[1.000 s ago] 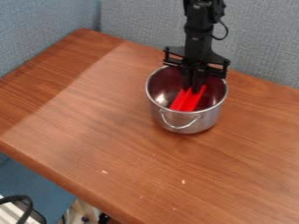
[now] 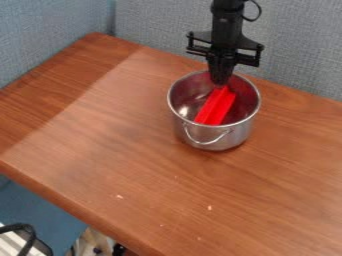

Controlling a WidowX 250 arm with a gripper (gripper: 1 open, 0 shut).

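Note:
A steel pot (image 2: 214,135) with a wire handle stands on the wooden table. Inside it lies a red elongated object (image 2: 214,108), tilted along the pot. My black gripper (image 2: 221,76) hangs at the pot's back rim, just above the red object's upper end. Its fingertips are small and dark, and whether they are open or shut is unclear.
The wooden table (image 2: 107,120) is clear to the left, right and front of the pot. Grey padded walls stand behind and at the left. The table's front left edge has clutter beyond it.
My gripper has risen nearly straight up, out of the pot's interior. The red object remains in the pot.

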